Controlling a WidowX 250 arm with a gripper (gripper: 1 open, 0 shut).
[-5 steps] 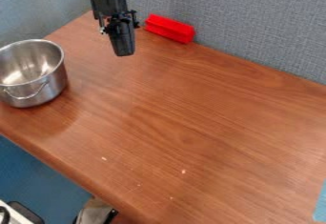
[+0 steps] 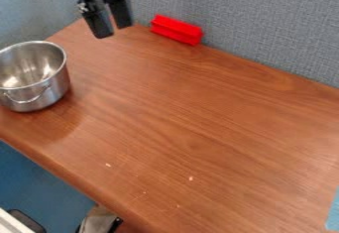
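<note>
My black gripper (image 2: 109, 19) hangs at the top left of the camera view, open, its two fingers apart with nothing visible between them. It is above the back of the wooden table (image 2: 199, 148). A red block (image 2: 176, 30) lies at the back, to the right of the gripper. A steel pot (image 2: 34, 76) with a wire handle stands at the left edge of the table, below and left of the gripper, and looks empty.
Grey padded walls (image 2: 265, 29) border the table's back. The middle and right of the table are clear. Beyond the front left edge are a blue floor and some items at the bottom left.
My gripper has moved left and upward from near the red block, and its fingers now show apart. The pot and red block have not moved.
</note>
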